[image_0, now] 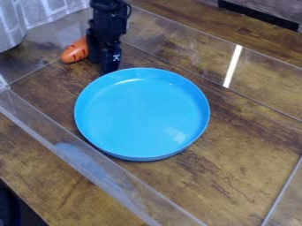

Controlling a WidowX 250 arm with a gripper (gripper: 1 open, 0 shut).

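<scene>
My black gripper point(104, 55) hangs at the top left, low over the wooden surface, just right of an orange carrot-like object point(74, 50) that lies partly behind it. Its fingers are dark and blurred against the wood; I see nothing clearly held. A large empty blue plate point(141, 113) lies in the middle, below the gripper.
A clear plastic edge point(83, 168) runs along the left side, with crumpled clear material point(10, 22) at the top left. The wooden surface right of the plate is free, apart from a pale strip point(232, 66).
</scene>
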